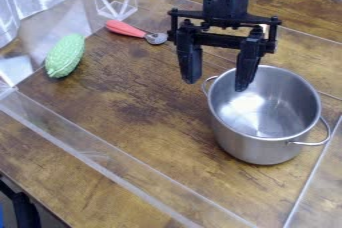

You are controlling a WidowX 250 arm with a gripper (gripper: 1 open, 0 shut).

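Observation:
My black gripper (pixel 218 69) hangs from the top centre, its two fingers spread apart with nothing visible between them. It is above the back left rim of a steel pot (pixel 265 132), which stands on the wooden table at the right with a handle on each side. A green corn-like object (pixel 64 56) lies at the left, and a red-handled tool (pixel 124 29) with a metal head lies at the back.
The wooden table (pixel 134 112) is clear in its middle. Transparent panels border the left and front, and another runs along the right. A pale object behind the gripper is mostly hidden.

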